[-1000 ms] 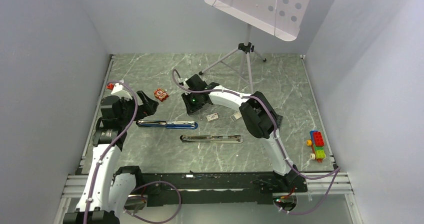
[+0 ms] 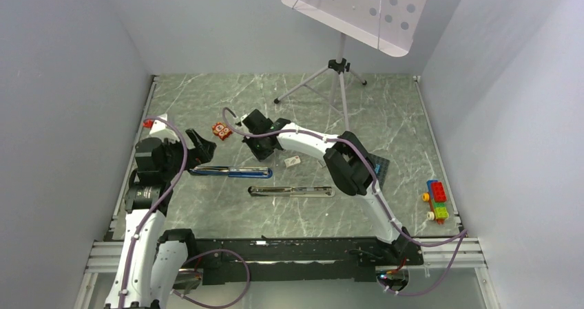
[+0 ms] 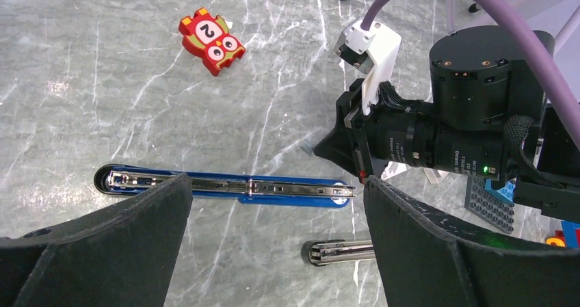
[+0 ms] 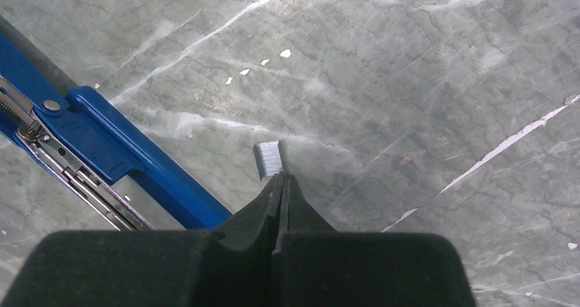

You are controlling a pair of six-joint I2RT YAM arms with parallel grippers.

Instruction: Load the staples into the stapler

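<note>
An opened blue stapler point(image 2: 231, 173) point(image 3: 287, 196) point(image 4: 150, 177) lies flat mid-table, its metal channel exposed. A second opened stapler point(image 2: 290, 191) point(image 3: 340, 251) lies nearer the front. A small silver strip of staples point(image 4: 271, 158) rests on the table beside the blue stapler, right at the fingertips of my right gripper, which is shut; whether they touch it I cannot tell. My left gripper stands open above the blue stapler's left part, nothing between its fingers.
A red owl block point(image 2: 222, 130), a small pale box point(image 2: 293, 160), a grey brick plate point(image 2: 383, 175) and a toy brick car point(image 2: 438, 199) lie around. A tripod stand point(image 2: 342, 89) occupies the back.
My right gripper has moved left and toward the front over the last second. Its fingers have just closed without catching the silver strip of staples, which still lies on the table. The left arm has shifted only slightly; the staplers are unmoved.
</note>
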